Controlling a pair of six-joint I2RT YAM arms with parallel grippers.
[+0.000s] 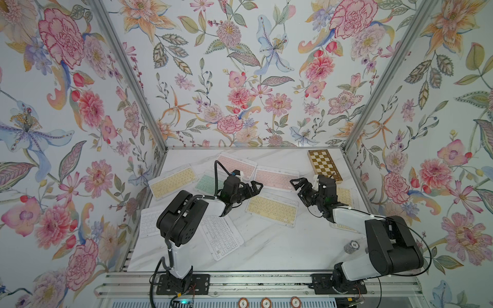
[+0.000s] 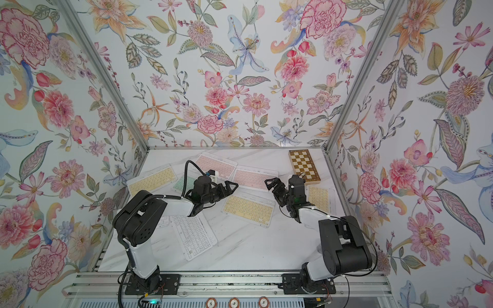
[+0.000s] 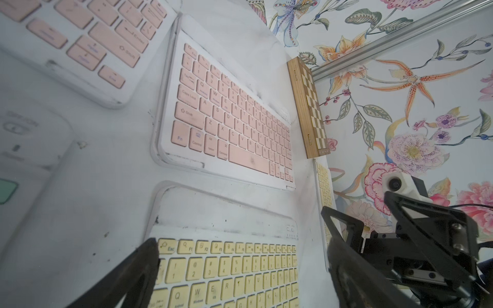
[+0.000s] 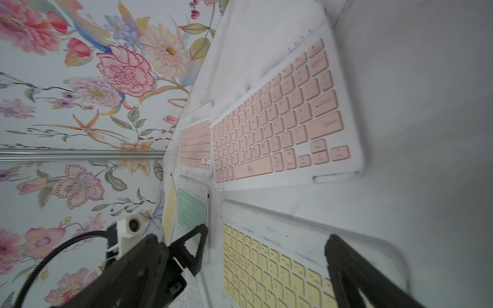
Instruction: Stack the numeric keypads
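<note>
The keypads look like full white keyboards with coloured keys. A yellow-keyed keyboard (image 1: 272,209) lies flat at the table's middle, just in front of a pink-keyed keyboard (image 1: 277,178); they are apart. Another pink one (image 1: 236,165) is behind and left, with a green-keyed one (image 1: 206,182) partly hidden by my left arm. My left gripper (image 1: 257,188) stands open over the middle yellow keyboard's left far corner, nothing between its fingers. Open and empty too, my right gripper (image 1: 296,185) hovers near that keyboard's right far corner and the pink one's right end.
More keyboards lie at the far left (image 1: 172,182), near left (image 1: 150,222), and front left (image 1: 221,237); yellow ones at right (image 1: 345,196) are partly behind my right arm. A checkered board (image 1: 324,166) is back right, a can (image 1: 351,247) front right. The front middle is clear.
</note>
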